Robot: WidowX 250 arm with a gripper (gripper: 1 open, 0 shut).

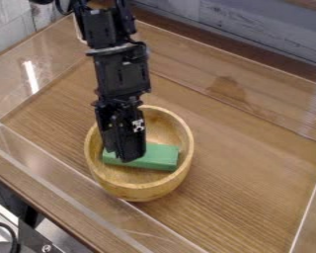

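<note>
A round wooden bowl (162, 186) stands near the middle of the wooden table, with a green rectangular block (157, 159) lying inside it. The black robot arm hangs from the top, and its gripper (123, 148) is down inside the bowl's left part, over or beside the block's left end. The fingertips are dark and partly overlap one another, so their contact with the block is unclear.
Bare table (247, 158) extends to the right and behind. White walls edge the table at the back and upper left. A black cable lies at the lower left corner, off the table.
</note>
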